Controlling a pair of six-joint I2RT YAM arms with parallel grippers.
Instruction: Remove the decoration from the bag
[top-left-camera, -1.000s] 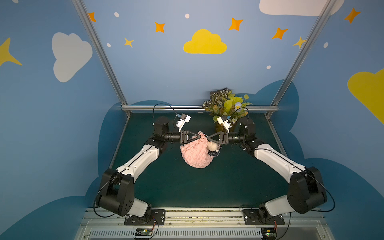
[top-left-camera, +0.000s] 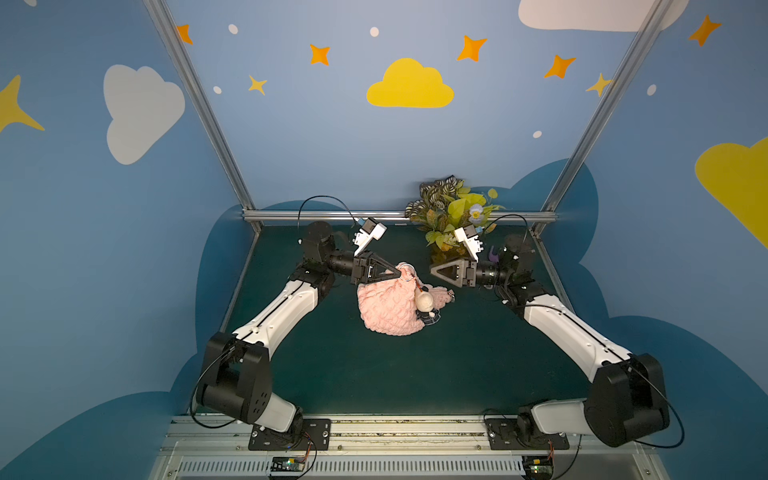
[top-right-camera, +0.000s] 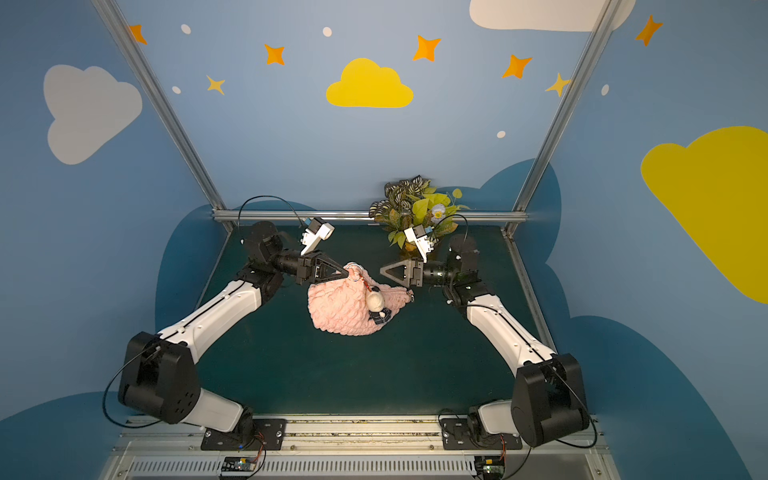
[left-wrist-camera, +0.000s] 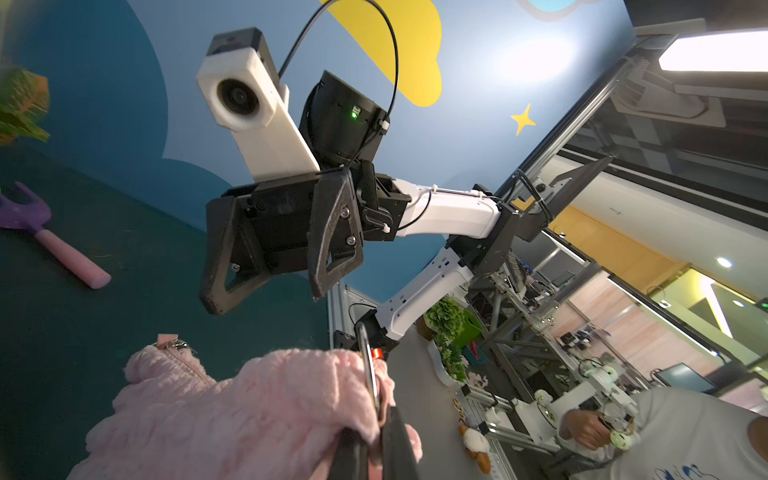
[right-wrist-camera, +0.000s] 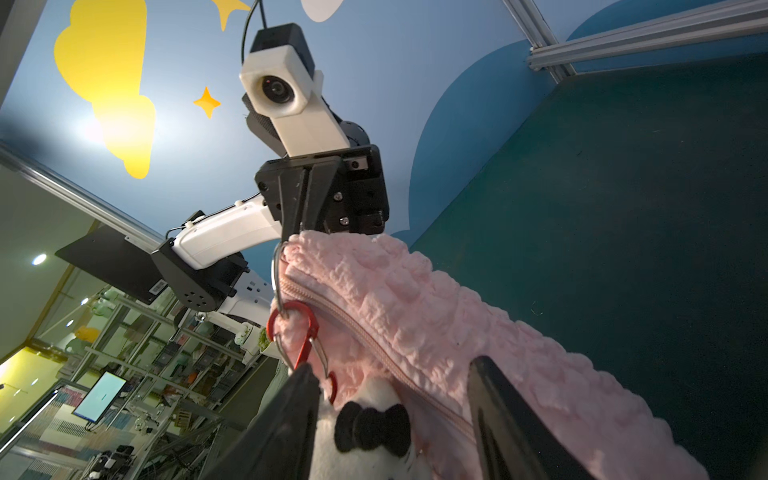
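Observation:
A fluffy pink bag (top-left-camera: 389, 304) hangs from my left gripper (top-left-camera: 398, 273), which is shut on its top corner; pink fabric shows at the fingers in the left wrist view. At that corner in the right wrist view, a metal ring (right-wrist-camera: 277, 276) bears a red carabiner (right-wrist-camera: 301, 308). The decoration, a white plush with a black bow (right-wrist-camera: 372, 430), lies against the bag's front near the zipper. Just right of the bag, my right gripper (top-left-camera: 433, 270) is open. In its own view the plush appears between the spread fingers but farther off, and nothing is gripped.
A potted leafy plant (top-left-camera: 452, 209) stands at the back, close behind the right gripper. A purple and pink toy tool (left-wrist-camera: 72, 257) lies on the table behind. The front of the green table (top-left-camera: 384, 372) is clear.
My right gripper has drawn back to the right from the bag's top, coming away empty. The bag and plush have swung about, and the left gripper still pinches the corner.

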